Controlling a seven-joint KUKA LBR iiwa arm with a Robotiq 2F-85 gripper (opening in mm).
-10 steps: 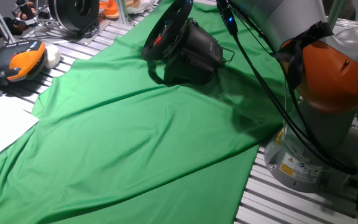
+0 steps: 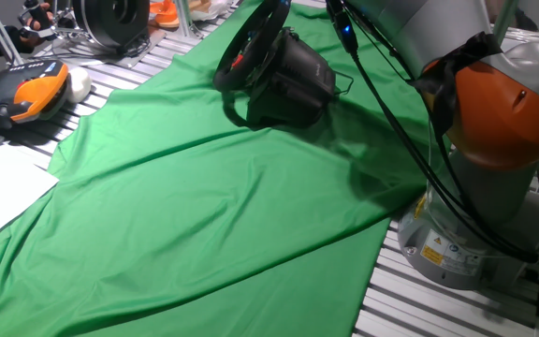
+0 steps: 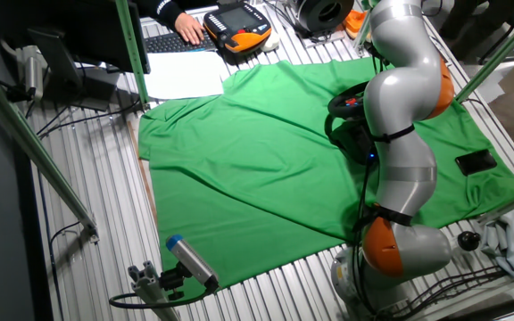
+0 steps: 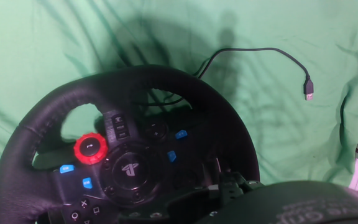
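Observation:
A black steering wheel (image 4: 39, 127) with a red dial and blue buttons fills much of the wrist view. Its dark base (image 2: 298, 84) rests on the green cloth (image 2: 185, 215) in exterior view 1. From behind the wheel a thin black cable (image 4: 247, 49) curves out, ending in a USB plug (image 4: 309, 87) lying on the cloth. My gripper shows only partly, dark against the wheel's lower right rim; whether its fingers are apart or touch the wheel cannot be made out. In exterior view 2 the arm hides the gripper and part of the wheel.
White paper (image 3: 184, 75) and an orange-black teach pendant (image 3: 237, 29) lie at the cloth's far edge, near a person's hand (image 3: 188, 28). A black flat object (image 3: 476, 161) lies on the right. A camera (image 3: 191, 260) stands at the front left. The cloth's middle is bare.

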